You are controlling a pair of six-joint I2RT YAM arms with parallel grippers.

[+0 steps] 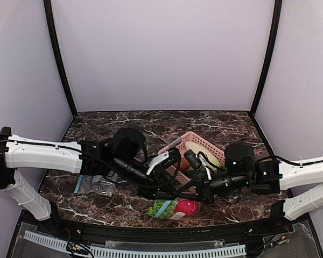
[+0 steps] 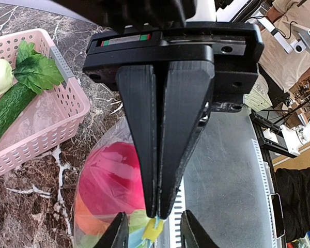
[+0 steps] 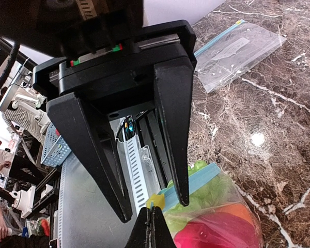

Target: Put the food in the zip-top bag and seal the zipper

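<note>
The clear zip top bag [image 1: 175, 208] lies at the table's front edge with green, red and orange food inside. Along its mouth runs a light blue zipper strip [image 3: 194, 185], with a yellow slider [image 2: 153, 230] near one end. My right gripper is shut on the strip's end, right beside the slider; a sliver of blue shows at its tips. My left gripper is part open, its fingers [image 2: 120, 232] to either side of the slider and of the right fingertips. From above, both grippers cover the slider.
Behind the right arm stands a pink basket [image 1: 192, 135] with a cucumber [image 2: 13, 111] and other food. A flat, empty zip bag [image 3: 237, 54] lies on the left of the marble table. The two grippers nearly touch.
</note>
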